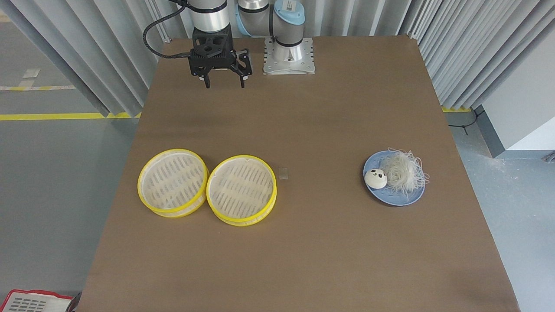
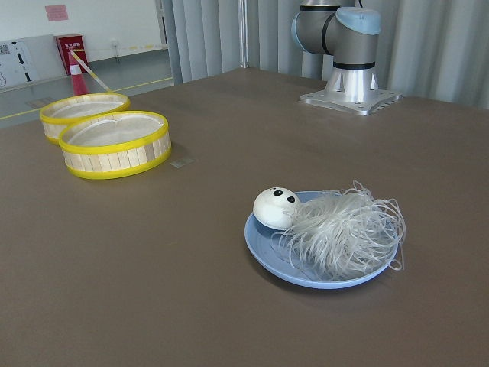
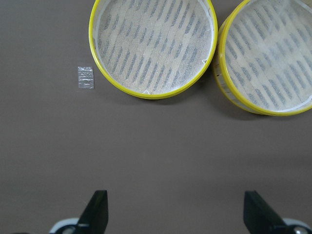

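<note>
My gripper (image 1: pixel 224 83) hangs over the back left of the table, above bare surface; its two fingers are wide apart with nothing between them, at the bottom of the wrist view (image 3: pixel 175 209). Two round yellow-rimmed steamer-like baskets (image 1: pixel 171 182) (image 1: pixel 240 191) stand side by side in front of it at the left-centre. A blue plate (image 1: pixel 395 200) at the right holds a white ball with a face (image 1: pixel 375 178) and a tangle of pale strands (image 1: pixel 403 169).
The brown table (image 1: pixel 333 249) is clear in the middle and front. A small translucent patch (image 1: pixel 283 173) lies beside the right basket. The arm's base plate (image 1: pixel 288 65) is at the back edge.
</note>
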